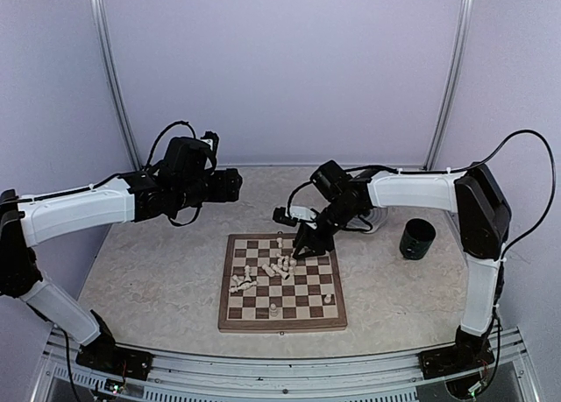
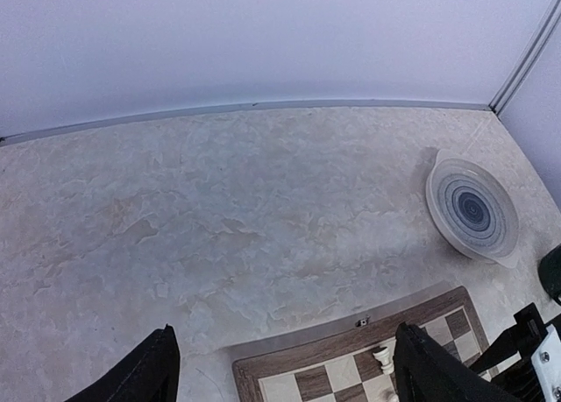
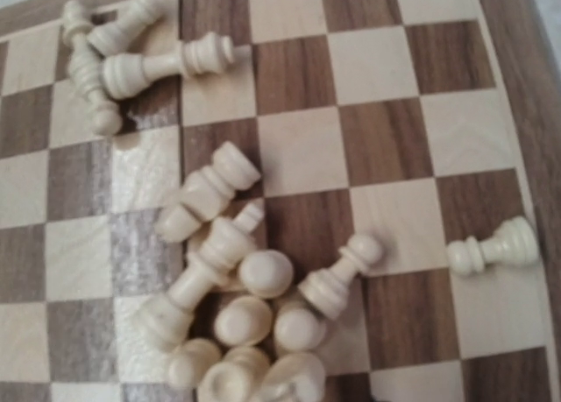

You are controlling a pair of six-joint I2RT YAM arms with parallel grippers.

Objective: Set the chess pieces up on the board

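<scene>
The chessboard [image 1: 311,310] lies on the table, with white pieces lying in a heap near its middle and a smaller group [image 3: 158,69] to the left; a few stand apart, one [image 1: 273,309] near the front edge. My left gripper hangs above the table, back left of the board, open with nothing between its fingers. My right gripper [image 1: 302,249] is low over the board's back right, just by the heap. Its fingers are out of sight in the right wrist view, which looks down on the pieces, and too small to judge from above.
A round plate [image 2: 473,214] lies at the back right, partly behind the right arm. A dark green cup [image 1: 417,239] stands right of the board. The table left of the board and behind it is clear.
</scene>
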